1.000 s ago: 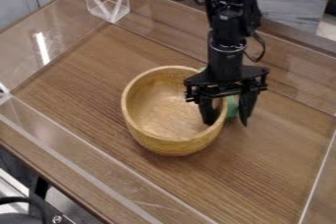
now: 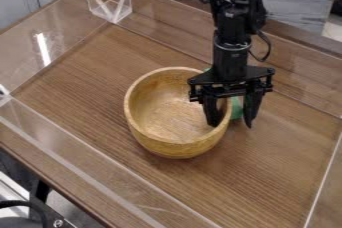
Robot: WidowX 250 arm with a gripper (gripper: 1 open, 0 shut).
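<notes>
A wooden bowl (image 2: 159, 121) sits in the middle of the table. My black gripper (image 2: 231, 98) is low at the bowl's right rim, its fingers on both sides of that area. A green object (image 2: 237, 107) shows just right of the rim, partly hidden behind the fingers. I cannot tell whether anything is held between them.
A clear acrylic piece (image 2: 110, 2) stands at the back left. The wooden table (image 2: 80, 62) is otherwise clear to the left, front and right.
The arm and gripper have shifted very slightly over the last second; the bowl looks unmoved.
</notes>
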